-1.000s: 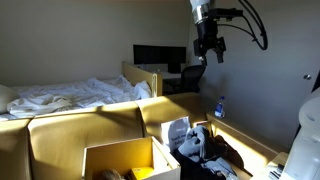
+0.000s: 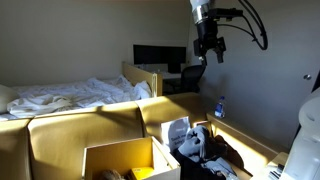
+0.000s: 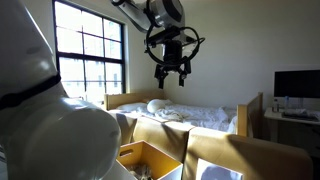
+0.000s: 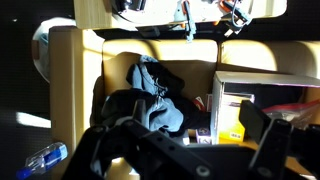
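My gripper (image 3: pixel 172 82) hangs high above the couch, pointing down. Its two fingers stand apart in exterior view 2 with nothing seen between them, so it is open. In exterior view 1 the gripper (image 2: pixel 211 60) is at the top right, well clear of everything below. A dark grey garment (image 2: pixel 207 151) lies crumpled on the couch seat; the wrist view shows the same garment (image 4: pixel 158 102) left of centre. Beside it stands an open cardboard box (image 2: pixel 119 155) holding a yellow item (image 2: pixel 142 172) and other things, partly hidden by its wall.
A bottle (image 2: pixel 220 106) stands on the couch's far arm, also seen as a blue-tinted bottle (image 4: pixel 43 160) at lower left in the wrist view. A white panel (image 2: pixel 175 132) leans against the backrest. Behind the couch is a bed (image 2: pixel 75 94). The air round my gripper is free.
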